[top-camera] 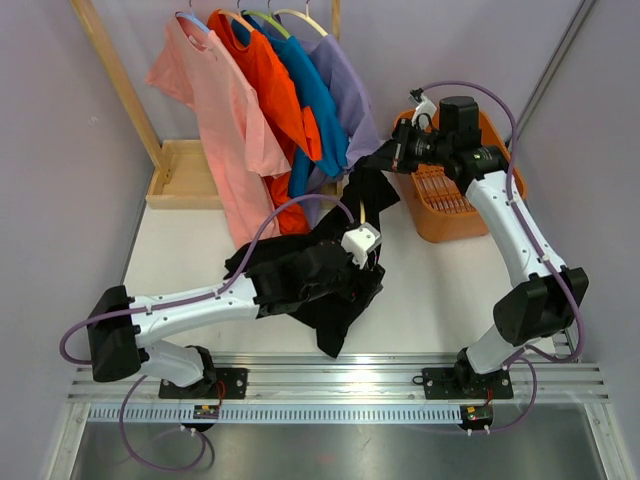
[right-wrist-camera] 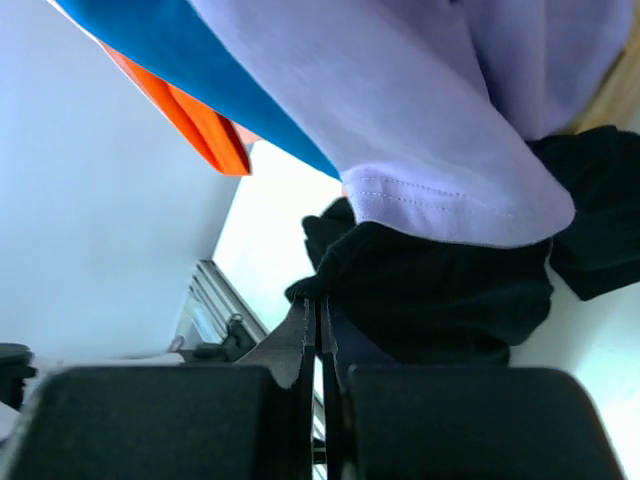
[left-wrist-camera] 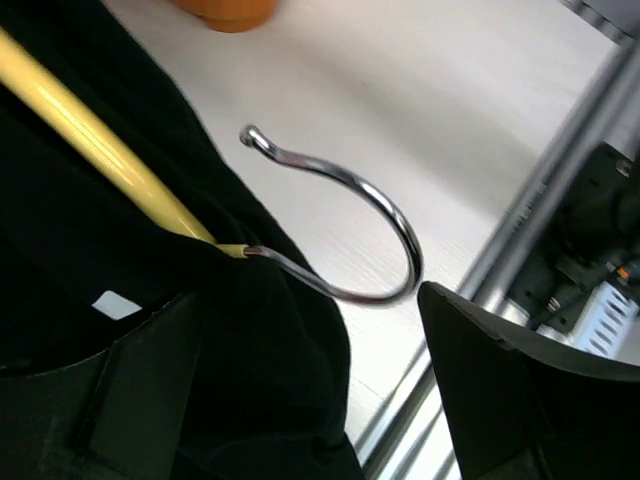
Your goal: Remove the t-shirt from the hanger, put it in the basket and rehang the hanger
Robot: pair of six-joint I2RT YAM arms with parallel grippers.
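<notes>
The black t-shirt (top-camera: 335, 318) lies rumpled on the white table, one end raised to my right gripper (top-camera: 368, 163). In the right wrist view its dark cloth (right-wrist-camera: 430, 285) meets the tips of the right gripper, which is shut on it. A hanger's yellow bar (left-wrist-camera: 110, 160) runs along the shirt, partly covered by cloth, and its metal hook (left-wrist-camera: 405, 235) sticks out bare. My left gripper is open over the hook end, with cloth and hook showing between its fingers. The left arm hides part of the shirt in the top view.
Pink (top-camera: 228, 130), orange (top-camera: 262, 85), blue (top-camera: 322, 105) and purple (top-camera: 345, 85) shirts hang at the back, the purple one close to the right gripper. An orange basket (top-camera: 440, 225) stands at the right rear. Table at front right is clear.
</notes>
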